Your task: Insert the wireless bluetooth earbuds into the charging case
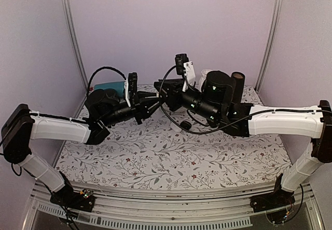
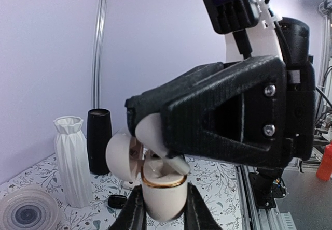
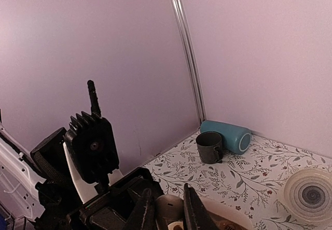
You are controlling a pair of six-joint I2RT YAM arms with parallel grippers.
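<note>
The white charging case point(image 2: 165, 201), with a gold band and its lid point(image 2: 118, 155) raised, is held upright in my left gripper, which is shut on it. Right above the case mouth, a white earbud point(image 2: 150, 130) sits between the black fingers of my right gripper. In the right wrist view the white earbud point(image 3: 169, 206) shows between those fingertips, part apart; whether they press on it cannot be told. How far the earbud sits inside its slot is hidden. The two grippers meet above the table in the top view.
Behind stand a white vase point(image 2: 72, 160) and a black vase point(image 2: 98, 142). A small black oval object point(image 2: 117, 201) and a clear dish point(image 2: 28, 209) lie on the table. A dark mug point(image 3: 209, 147) and a teal cylinder point(image 3: 228, 135) are at the back left. The front table point(image 1: 171, 162) is clear.
</note>
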